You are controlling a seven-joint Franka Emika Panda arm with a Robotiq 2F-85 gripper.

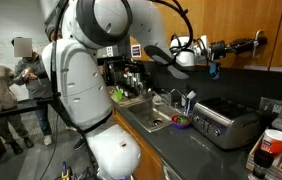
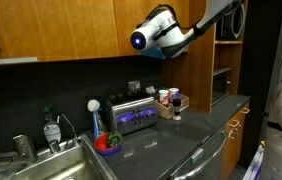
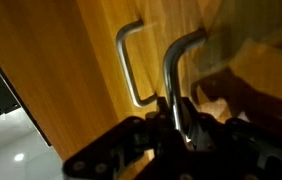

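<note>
My gripper is shut on a metal bar handle [image 3: 171, 68] of the upper wooden cabinet. In the wrist view the handle's bent upper end shows clear of the fingers, while its lower part runs down between them. In exterior view 1 the gripper [image 1: 253, 44] reaches the cabinet front [image 1: 236, 22] high above the counter, and the door looks closed. The arm [image 2: 161, 32] hides the gripper and the held handle in exterior view 2.
A second bar handle [image 3: 127, 62] stands close beside the held one. Below are a toaster [image 1: 226, 128], a red bowl holding something green [image 2: 107, 142], a sink [image 2: 66, 165] and a box of cups [image 2: 171, 103]. Much of the counter [image 2: 166, 155] is clear. Several people stand at the far left.
</note>
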